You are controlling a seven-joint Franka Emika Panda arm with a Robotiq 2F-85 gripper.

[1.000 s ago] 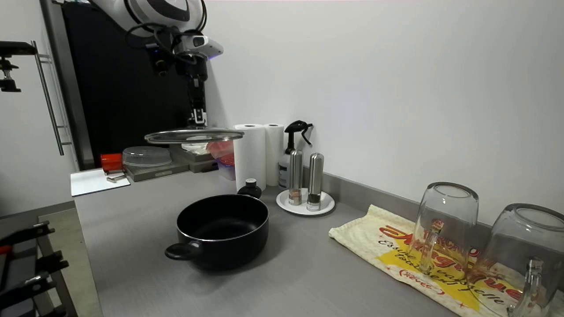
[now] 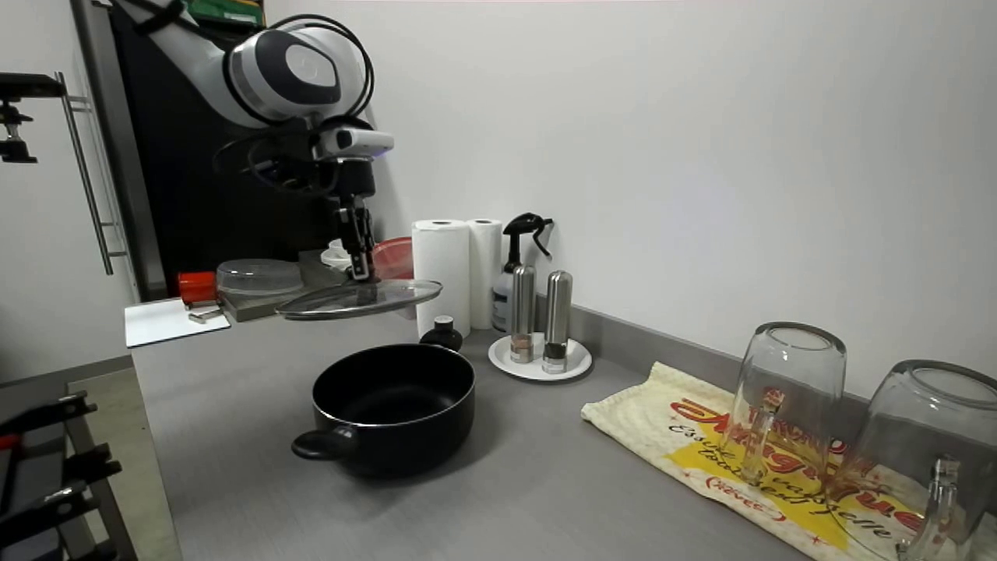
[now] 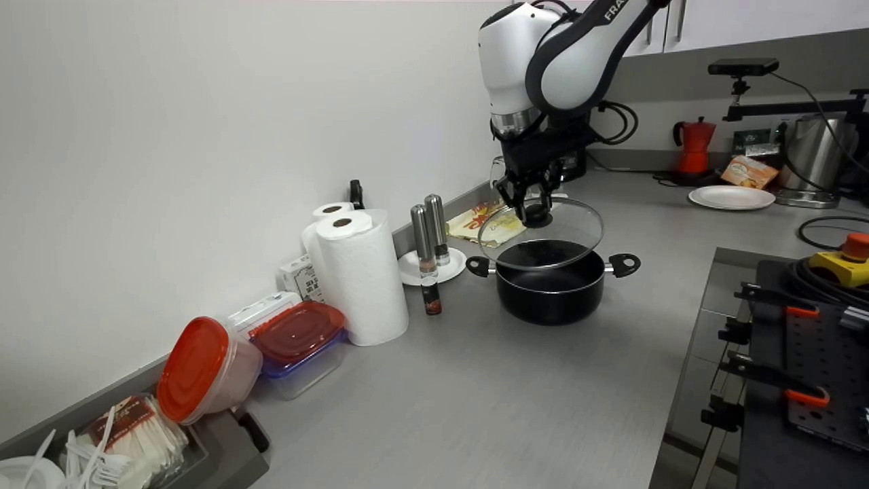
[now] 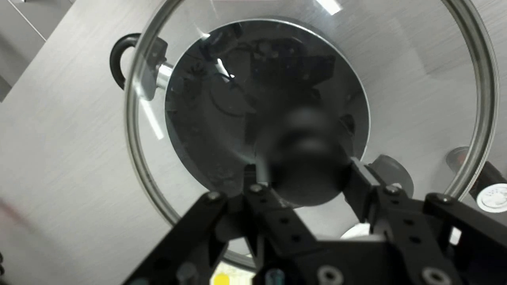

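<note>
My gripper is shut on the black knob [image 4: 306, 161] of a glass lid, which hangs in the air, tilted. The clear lid [image 2: 402, 294] with its metal rim is higher than the black pot [image 2: 397, 444] and apart from it in exterior view 1. The open pot [image 3: 550, 297] stands on the counter with a black handle on either side. Through the glass in the wrist view, the pot's dark inside [image 4: 214, 137] shows below the lid, off centre within the lid's rim [image 4: 487, 95].
Two steel grinders [image 2: 557, 318] on a white plate [image 2: 505, 355] stand beside the pot, near paper towel rolls [image 2: 441, 271]. A small dark-bodied jar [image 3: 430, 297] stands nearby. Two glass mugs [image 2: 794, 374] rest upside down on a printed cloth [image 2: 645, 411]. The counter's front is clear.
The gripper and lid have come down and slightly right in exterior view 1. The lid, nearly level before, is now tilted. The pot has stayed in place.
</note>
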